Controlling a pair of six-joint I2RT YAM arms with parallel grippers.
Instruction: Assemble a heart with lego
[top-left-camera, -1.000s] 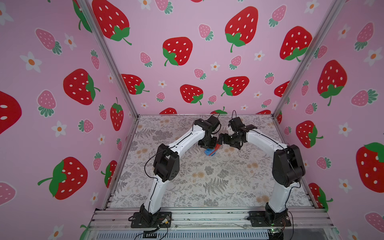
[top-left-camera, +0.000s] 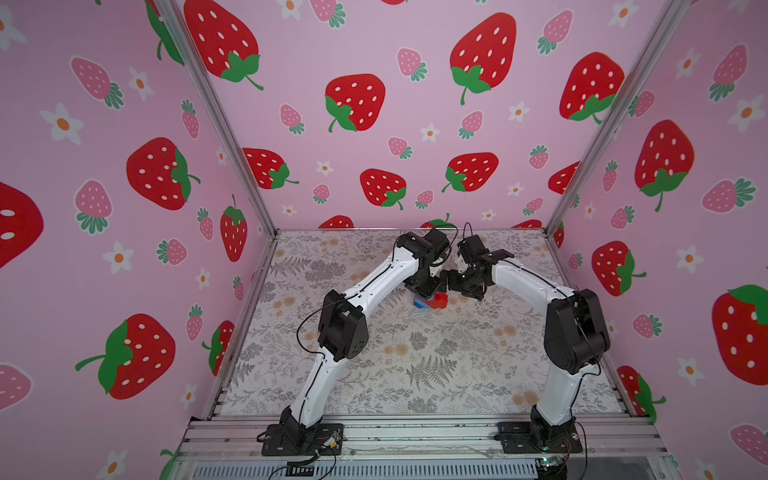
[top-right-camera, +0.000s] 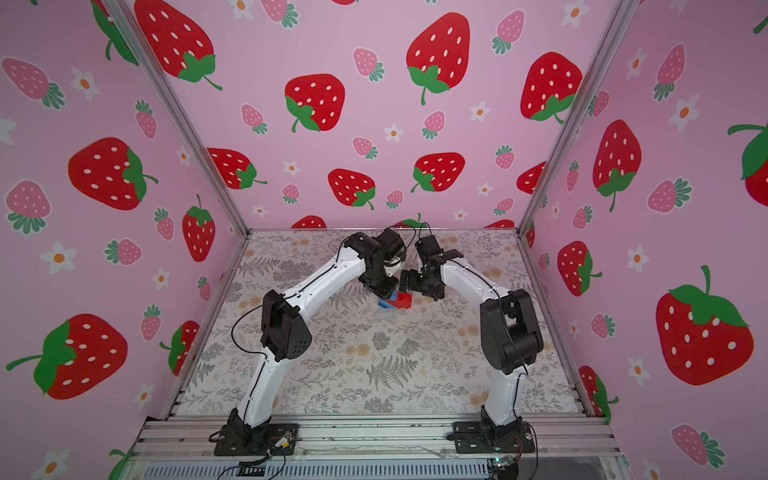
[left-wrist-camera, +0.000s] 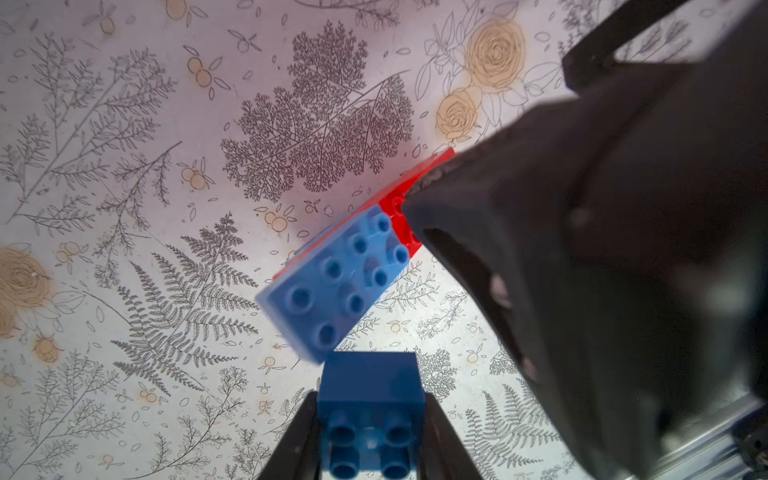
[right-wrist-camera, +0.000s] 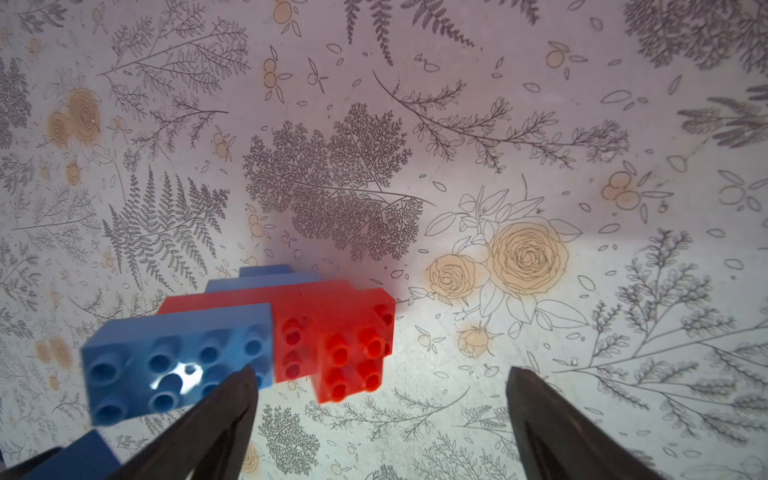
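Note:
In the left wrist view my left gripper is shut on a small blue brick (left-wrist-camera: 370, 377), its studs facing the camera. Just beyond lies the joined assembly on the table: a long blue brick (left-wrist-camera: 340, 280) with studs up, over red bricks (left-wrist-camera: 400, 209) partly covered by the dark right gripper. From the right wrist the assembly shows a blue brick (right-wrist-camera: 180, 352), a raised red brick (right-wrist-camera: 349, 364) at its right end, and more blue (right-wrist-camera: 264, 278) behind. My right gripper stands open above, nothing between its fingers. The held brick appears apart from the assembly.
Both grippers crowd together over the assembly, with little room between them. The patterned tabletop (top-left-camera: 424, 360) is clear elsewhere. Pink strawberry walls (top-left-camera: 400, 120) bound the back and sides.
My left gripper has shifted right over the assembly. The red end shows more, and the assembly lies less slanted. The right arm has hardly moved.

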